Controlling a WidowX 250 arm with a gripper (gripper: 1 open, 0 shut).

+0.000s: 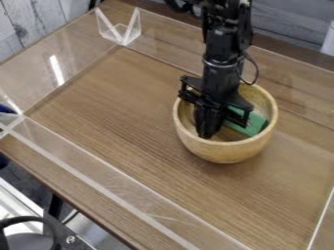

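A light wooden bowl (225,150) sits on the table right of centre. A green object (251,123) lies inside it, toward the right side. The black gripper (206,122) reaches down into the bowl, left of the green object. Its fingertips are dark and partly hidden by the bowl, and I see nothing held between them; it looks shut.
The wooden table (104,146) is largely clear to the left and front. Clear plastic panels run along its left and upper left. A dark cable and round black piece (33,236) sit at the lower left edge.
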